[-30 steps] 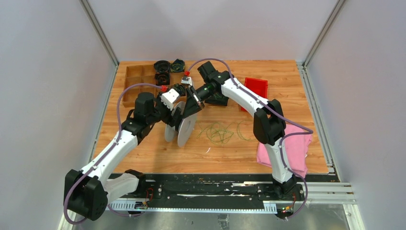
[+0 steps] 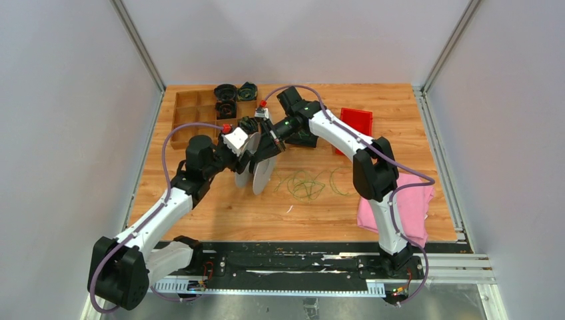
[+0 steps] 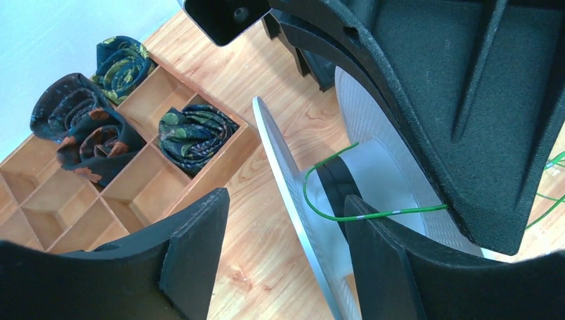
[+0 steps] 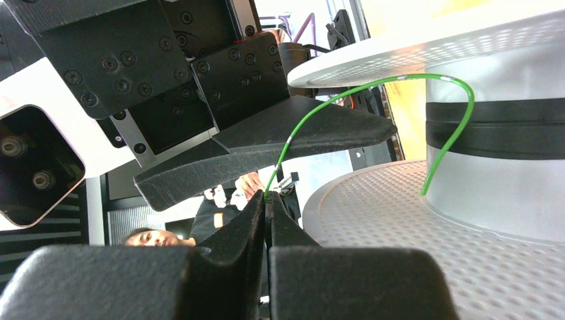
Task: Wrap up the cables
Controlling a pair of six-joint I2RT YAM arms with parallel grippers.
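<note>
A white spool (image 2: 265,177) with two round flanges stands between my arms, a black band (image 3: 338,190) around its core. The green cable (image 3: 373,215) has its loose end beside the core and arcs across to my right gripper, which is shut on it; the cable rises from between the fingertips. My left gripper is part open, one of its fingers (image 3: 193,247) on each side of the near flange in its own view. Whether those fingers touch the flange, I cannot tell. Loose loops of green cable (image 2: 306,187) lie on the table right of the spool.
Behind the spool is a wooden compartment tray (image 2: 188,100) with several rolled dark cloths (image 3: 196,137). A red bin (image 2: 356,121) stands at the back right, and a pink cloth (image 2: 413,210) lies at the right. The front middle of the table is mostly clear.
The spool has shifted slightly to the right and back. My left gripper has moved a little, while the right arm has come down slightly and stays close to the spool.
</note>
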